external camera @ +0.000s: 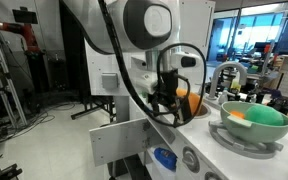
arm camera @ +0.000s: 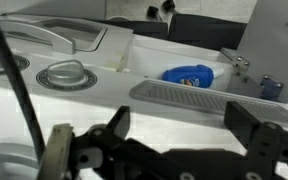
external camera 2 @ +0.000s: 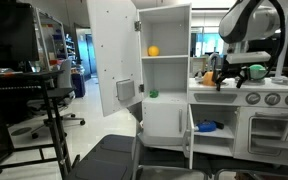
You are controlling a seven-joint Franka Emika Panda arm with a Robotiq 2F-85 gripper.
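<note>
My gripper is open above the counter's front edge, its dark fingers (arm camera: 56,150) wide apart with nothing seen between them. Below and ahead of it in the wrist view is an open lower cabinet (arm camera: 149,62) holding a blue object (arm camera: 190,75). The same blue object (external camera: 165,158) shows low beside the cabinet door in exterior view 1. From exterior view 2, the gripper (external camera 2: 241,84) hangs over the countertop, higher than the open lower cabinet (external camera 2: 214,139). Its fingertips are too dark and small there to make out.
A green bowl (external camera: 262,128) stands on the counter near an orange object (external camera: 191,104). Knobs (arm camera: 66,73) line the counter front. A tall cabinet door (external camera 2: 114,60) stands open; its shelves hold an orange ball (external camera 2: 153,50) and a green item (external camera 2: 154,93).
</note>
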